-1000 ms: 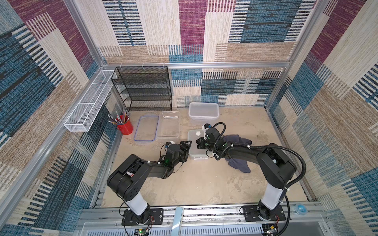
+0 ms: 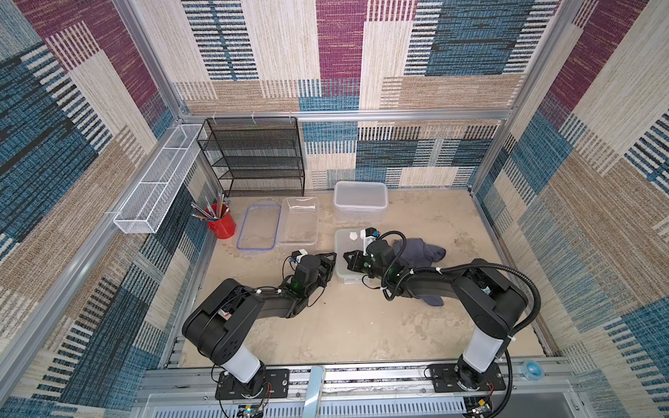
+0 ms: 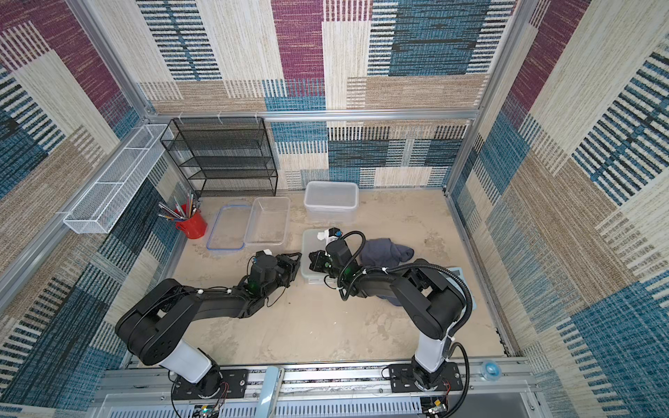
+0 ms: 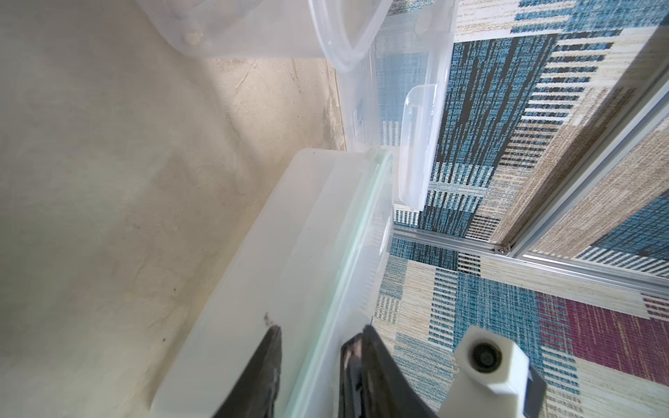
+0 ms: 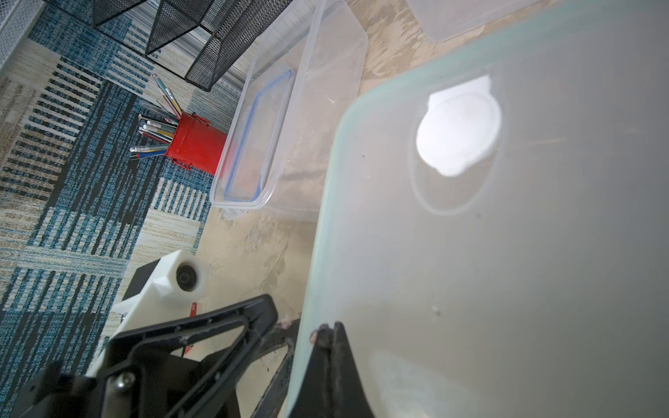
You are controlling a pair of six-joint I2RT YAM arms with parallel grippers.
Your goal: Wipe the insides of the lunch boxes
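Note:
A frosted lid with a pale green seal (image 5: 487, 264) tops the middle lunch box (image 2: 341, 240). At its left side my left gripper stands part open, its fingers at the green rim. My right gripper is shut over the lid near that rim, with nothing visible between its fingers. A clear open box (image 2: 299, 221) and a blue-rimmed lid (image 2: 258, 226) lie behind the left gripper; another translucent box (image 2: 360, 196) stands at the back. A dark grey cloth (image 2: 425, 250) lies under and beside the right arm.
A red pencil cup (image 2: 221, 225) stands at the back left, near a black mesh rack (image 2: 251, 156). A white wire basket (image 2: 156, 181) hangs on the left wall. The table's front middle is clear.
My right gripper has shifted slightly downward in the top left view, and the middle box a little to the right. The left arm has moved slightly.

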